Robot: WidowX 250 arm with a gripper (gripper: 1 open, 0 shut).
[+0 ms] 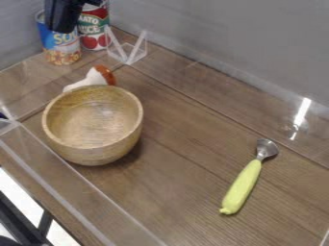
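The dark gripper (67,12) is at the top left edge, mostly out of frame, just above and in front of an Alphabet soup can (60,46); whether its fingers are open or shut is not clear. A red-and-white can (94,29) stands beside the soup can. A wooden bowl (92,130) sits on the wooden counter, with a white object with a reddish part (98,79) behind it. A spoon-like utensil with a pale yellow handle (240,185) lies on the right.
A clear plastic stand (126,50) is near the cans by the back wall. The middle and back right of the counter (193,125) are clear. A clear edge runs along the front left.
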